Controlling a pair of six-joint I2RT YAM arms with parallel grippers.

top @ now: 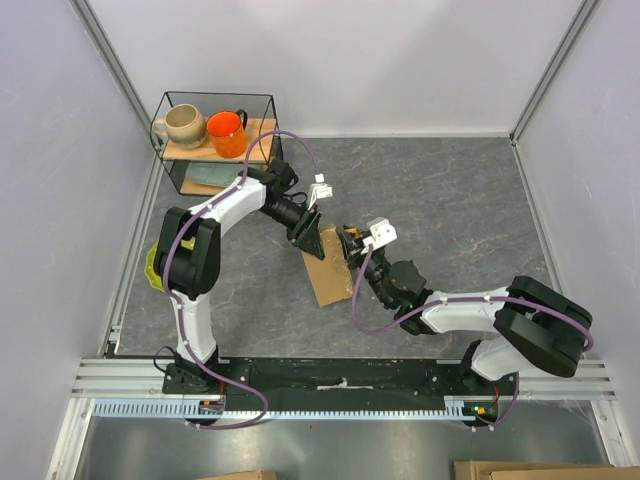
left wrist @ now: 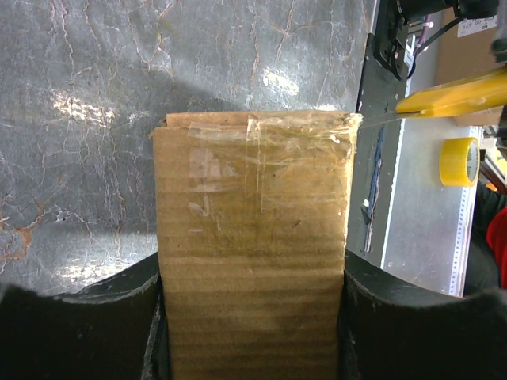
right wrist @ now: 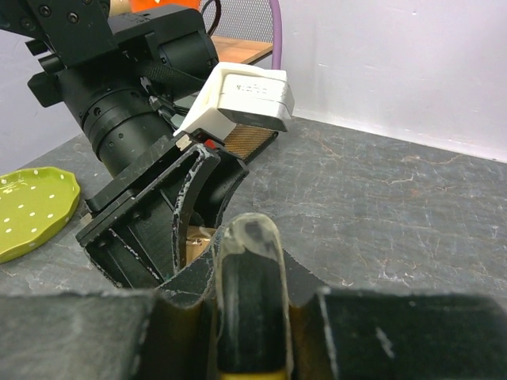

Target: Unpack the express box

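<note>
The cardboard box [left wrist: 253,237] is held on end by my left gripper [top: 312,245], whose black fingers [left wrist: 107,321] press on both its sides in the left wrist view. Clear tape runs across its upper part, and the flaps look closed. My right gripper [top: 352,244] is at the box's right side, with a yellow cutter [left wrist: 455,95] between its fingers. The thin blade reaches the taped top right corner. In the right wrist view the cutter's dark rounded end [right wrist: 252,297] stands between the fingers, hiding most of the box behind it.
At the back left, a wire rack [top: 220,160] carries a beige mug [top: 184,126] and an orange mug [top: 226,134]. A yellow-green dotted dish [right wrist: 36,207] lies left of the left arm. Grey table is free at back right. A yellow tape roll [left wrist: 459,161] lies beyond the front edge.
</note>
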